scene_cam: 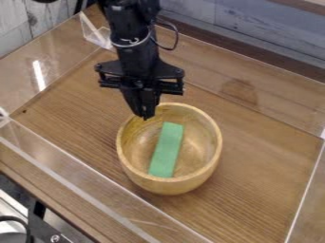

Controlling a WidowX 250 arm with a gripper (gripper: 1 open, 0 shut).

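A round yellow-tan bowl [200, 166] sits on the wooden table in the camera view, with a green rectangular block [165, 150] lying inside it. My black gripper [143, 112] hangs above the bowl's back-left rim, pointing down, its tip near that rim. I cannot make out anything between its fingers.
Bare wooden table [254, 200] surrounds the bowl, with free room to the right and at the back. Clear plastic edging runs along the left and right sides. A pale wall stands at the back, and dark cables show at the lower left.
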